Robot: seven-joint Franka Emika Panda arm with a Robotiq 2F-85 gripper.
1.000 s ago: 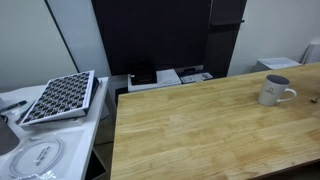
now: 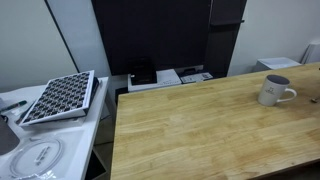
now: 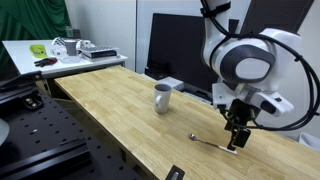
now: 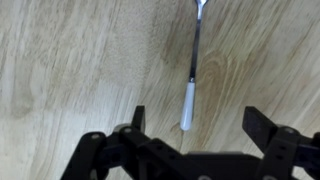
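A small spoon with a white handle (image 4: pixel 188 105) lies flat on the wooden table, its metal neck (image 4: pixel 195 40) running toward the top of the wrist view. The bowl end is partly cut off there. My gripper is open above it, one finger on each side of the handle with clear gaps and nothing held. In exterior view 2 the gripper (image 3: pixel 238 136) hangs close over the white end of the spoon (image 3: pixel 213 144). A pale mug (image 3: pixel 161 98) stands upright farther left; the same mug (image 2: pixel 270 93) shows at the right in exterior view 1.
Much of the wooden table (image 2: pixel 190 125) is bare, left of the mug. A separate white side table (image 2: pixel 75 150) carries a patterned box (image 2: pixel 65 97) and a coiled cable (image 2: pixel 35 158). Dark equipment (image 3: pixel 50 130) fills the near left of exterior view 2.
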